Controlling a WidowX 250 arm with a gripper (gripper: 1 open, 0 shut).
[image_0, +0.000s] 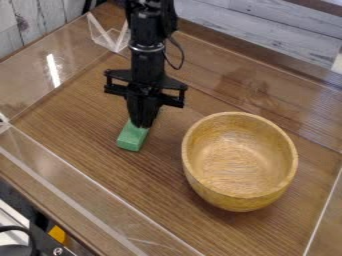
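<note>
My black gripper (144, 102) hangs over a small green block (132, 137) that lies on the wooden table, left of the middle. Its fingertips are just above the block's far end; whether they touch it or are open or shut is hard to tell.
A large yellow bowl (239, 160) stands to the right of the block. The wooden table (94, 200) is clear in front and to the left. A dark object with a cable is at the lower left edge.
</note>
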